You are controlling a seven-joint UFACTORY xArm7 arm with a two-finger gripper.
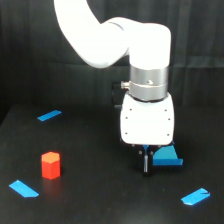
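Observation:
The arm's white hand reaches down right of centre, and its dark, narrow gripper point(147, 161) is low over the black table. Whether its small fingers are open or shut cannot be made out. Right beside and partly behind them lies a blue patch point(167, 156), part of it hidden by the hand. Contact between the fingers and the patch is unclear. An orange-red block point(50, 165) rests on the table at the left, well away from the gripper.
Blue strips mark the table: one at the far left point(49, 115), one at the near left point(24, 188) and one at the near right point(195, 197). The table between the block and the gripper is clear.

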